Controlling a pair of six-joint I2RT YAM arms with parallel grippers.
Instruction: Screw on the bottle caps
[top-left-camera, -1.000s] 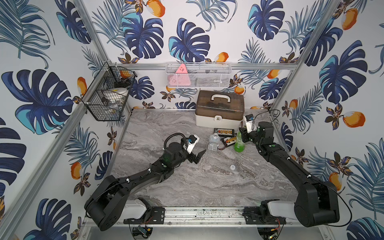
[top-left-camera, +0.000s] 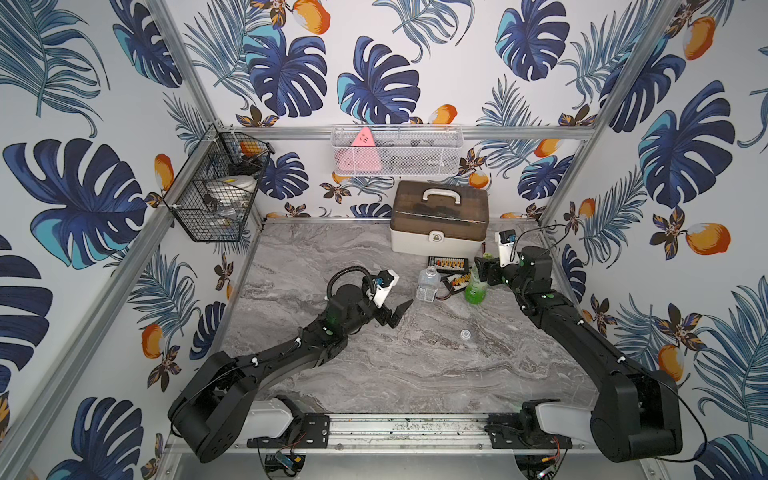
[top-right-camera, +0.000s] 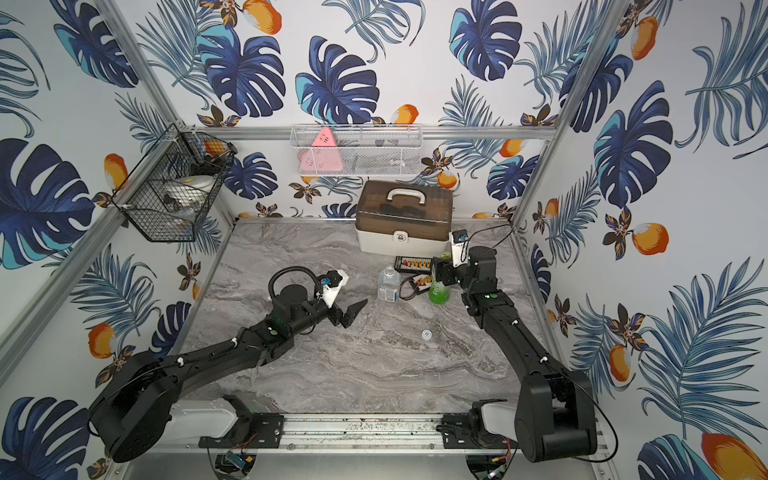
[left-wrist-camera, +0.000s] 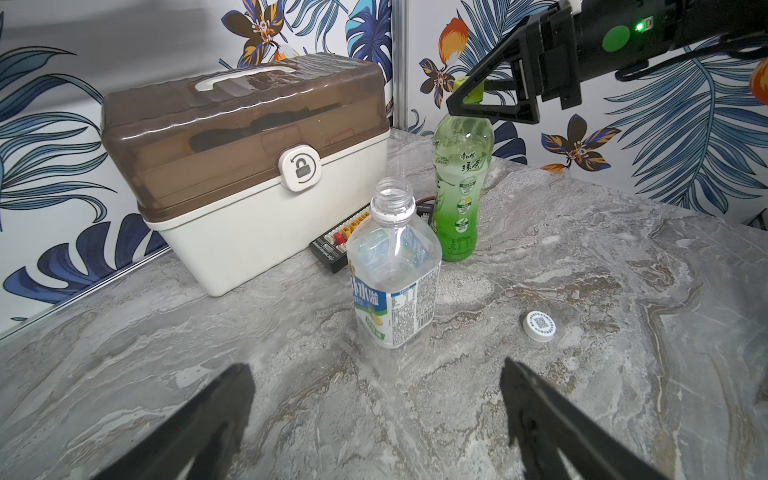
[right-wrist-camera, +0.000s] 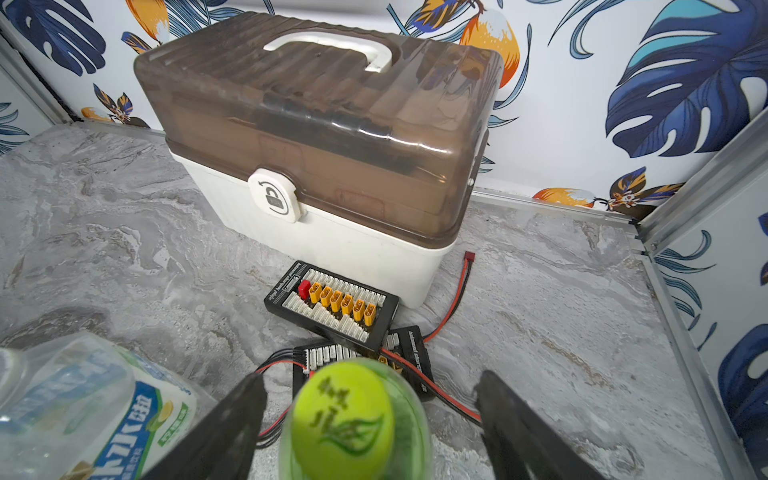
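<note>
The green tea bottle (left-wrist-camera: 462, 180) stands upright with its yellow-green cap (right-wrist-camera: 342, 420) seated on its mouth. My right gripper is open, its fingers (right-wrist-camera: 228, 432) spread on either side of the cap with visible gaps. To the left stands a clear square bottle (left-wrist-camera: 394, 272), upright and open-mouthed. A white cap (left-wrist-camera: 540, 325) lies flat on the table, in front and to the right of the clear bottle. My left gripper is open and empty over bare table, left of the clear bottle in the top views.
A brown-lidded storage box (right-wrist-camera: 320, 136) stands behind the bottles. Black connector boards (right-wrist-camera: 332, 306) and red-black wires lie between it and the green bottle. The front and left of the table (top-left-camera: 304, 248) are bare.
The left arm barely shifts.
</note>
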